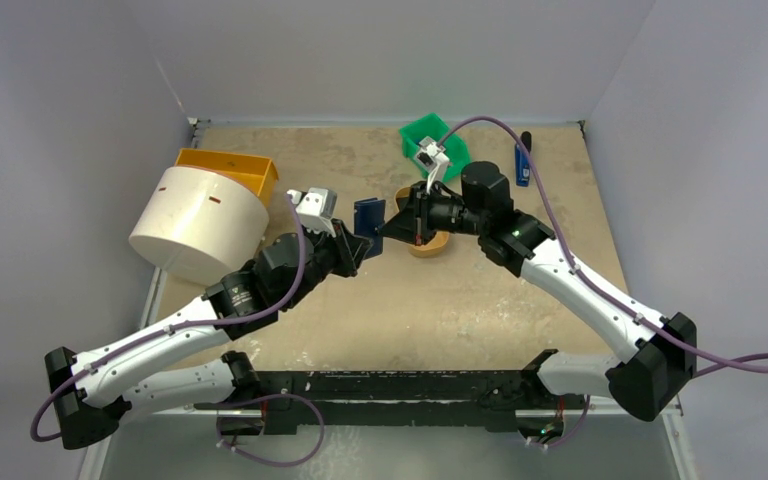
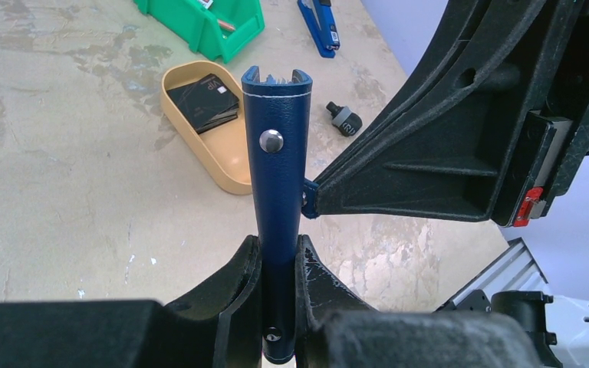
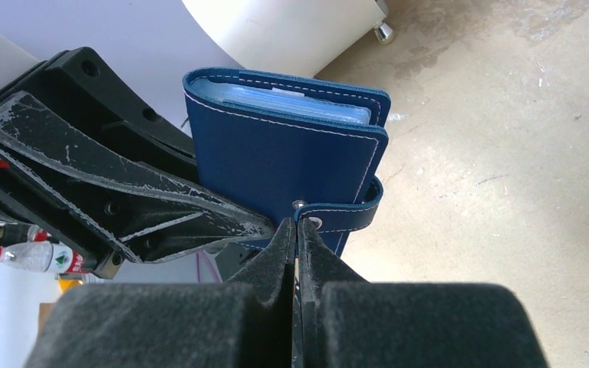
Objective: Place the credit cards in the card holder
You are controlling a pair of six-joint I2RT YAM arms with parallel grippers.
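The dark blue card holder (image 3: 276, 153) is held up off the table, folded, with clear sleeves showing inside. My left gripper is shut on its lower part. A narrow strap (image 3: 345, 217) with a snap stands out from its edge, bent round toward the cover's snap. The tips of my right gripper are shut on the strap's end, close against the cover. Several black cards (image 2: 205, 103) lie in a tan oval tray (image 2: 213, 162) on the table. Whether any card is inside the holder I cannot tell.
A green bin (image 1: 454, 151) and a blue stapler (image 1: 523, 165) lie at the back. At the left are a white cylinder (image 1: 200, 225) and an orange bin (image 1: 245, 168). A small dark bottle (image 2: 344, 119) lies near the tray. The front of the table is clear.
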